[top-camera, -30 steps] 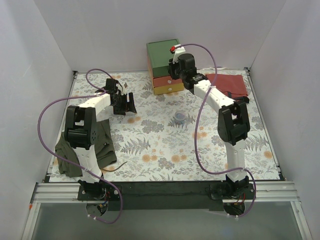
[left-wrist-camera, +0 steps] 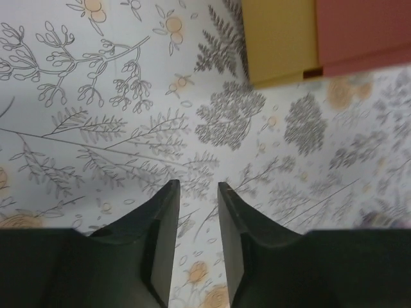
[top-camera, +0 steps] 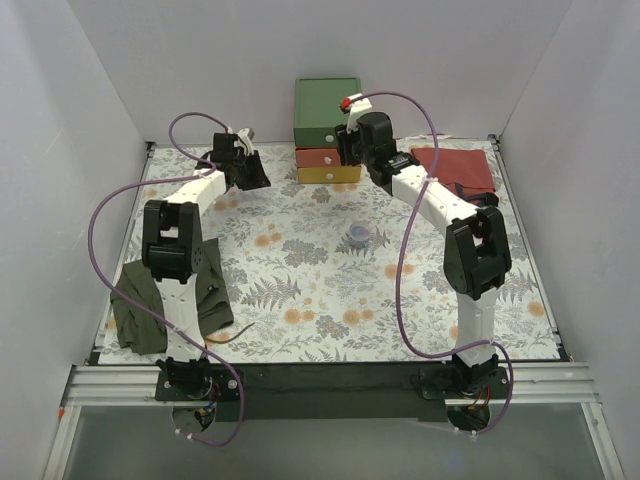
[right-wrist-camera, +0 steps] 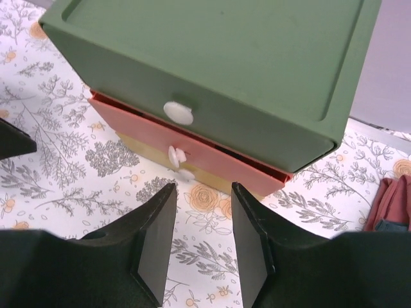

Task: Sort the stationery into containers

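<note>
A drawer box with green [right-wrist-camera: 212, 51], pink [right-wrist-camera: 218, 159] and yellow [right-wrist-camera: 141, 148] tiers, each with a white knob, stands at the top centre of the top view. My right gripper hangs before it, its fingers apart with nothing between them. My left gripper is over bare patterned table left of the box, its fingers apart and empty; the box's yellow and pink edges show at upper right in its wrist view.
A red cloth [top-camera: 455, 168] with a dark item lies at back right, a green cloth [top-camera: 140, 310] at front left. A clear round dish [top-camera: 359, 232] sits mid-table. The front middle is mostly free.
The drawer box, tilted a second ago, now stands square to the back wall. My left gripper has moved up toward the back; my right one has shifted slightly.
</note>
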